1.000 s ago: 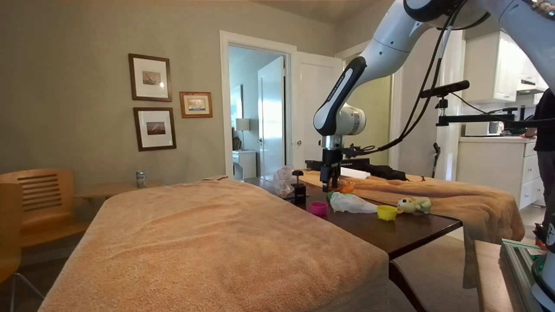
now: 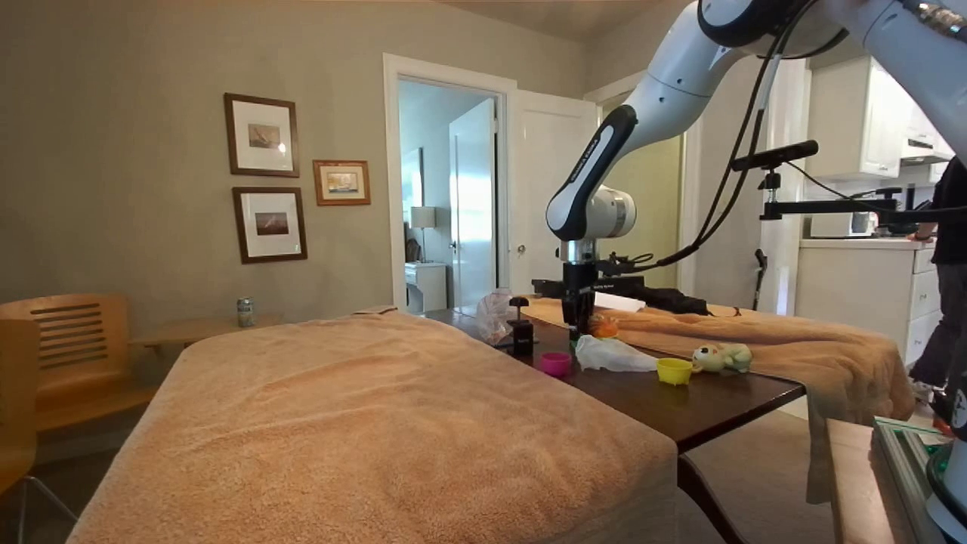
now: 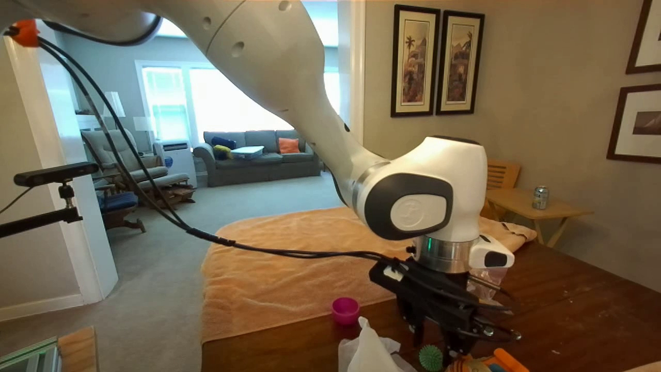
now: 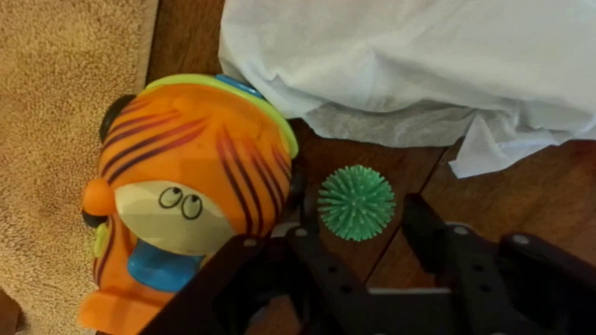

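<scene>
A green spiky ball [image 4: 356,203] rests on the dark wooden table. My gripper is around it from above in the wrist view, its fingers parted with one on either side and a gap between each finger and the ball. Seen from exterior view 2, the same ball [image 3: 430,357] sits just beside the fingers, low over the table. In exterior view 1 the gripper [image 2: 578,332] points straight down, and its fingertips are partly lost against the dark background.
An orange toy figure [image 4: 190,150] lies close against the left finger. White crumpled cloth or paper [image 4: 413,61] lies beyond the ball. Nearby stand a pink cup [image 2: 555,364], a yellow cup [image 2: 673,371], a plush toy [image 2: 722,358] and a black clamp [image 2: 522,337].
The gripper has come down slightly, closer to the table. Its fingers, spread apart before, look nearer together in exterior view 1. The objects on the table look unmoved.
</scene>
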